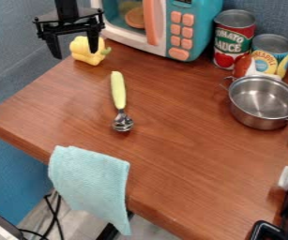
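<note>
My black gripper point(71, 39) hangs at the top left, beside the toy microwave, over a yellow object point(88, 54), perhaps a pepper or toy, on the table's back left. Whether the fingers grip it or are open is unclear. A scoop with a pale yellow handle point(118, 94) lies mid-table, and a light blue cloth point(86, 183) drapes over the front left edge.
The toy microwave point(184, 37) stands at the back, with a red-labelled can point(233, 45), a second can point(271, 58) and a steel pot point(264, 98) to the right. The wooden table point(196, 169) is clear at front centre.
</note>
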